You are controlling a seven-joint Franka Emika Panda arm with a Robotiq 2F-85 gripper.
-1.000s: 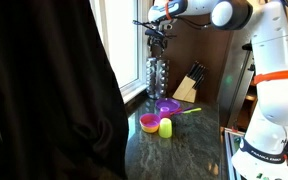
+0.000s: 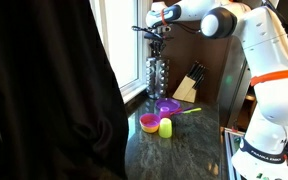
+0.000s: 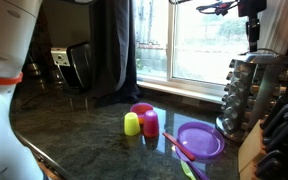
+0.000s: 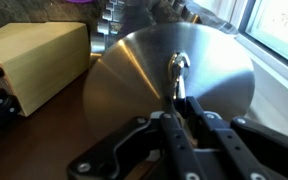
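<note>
A tall metal jar carousel (image 2: 158,78) stands by the window at the far end of the counter. Its round silver top (image 4: 124,85) fills the middle of the wrist view, with a shiny loop handle (image 4: 178,72) rising from its centre. My gripper is right at that handle, its dark fingers close together at the handle's lower end. Whether they touch or grip it I cannot tell. In exterior view 2 the gripper (image 3: 252,46) points down at the carousel's top.
A knife block (image 2: 191,82) stands beside the carousel. On the counter are a purple plate (image 3: 200,140), a yellow-green cup (image 3: 132,124), a red cup (image 3: 151,124) and a bowl (image 2: 149,123). The window and dark curtain (image 2: 54,80) border the counter.
Over the last second my gripper has come down onto the top of the carousel. The arm is lower than it was about a second ago. Objects on the counter stay where they were.
</note>
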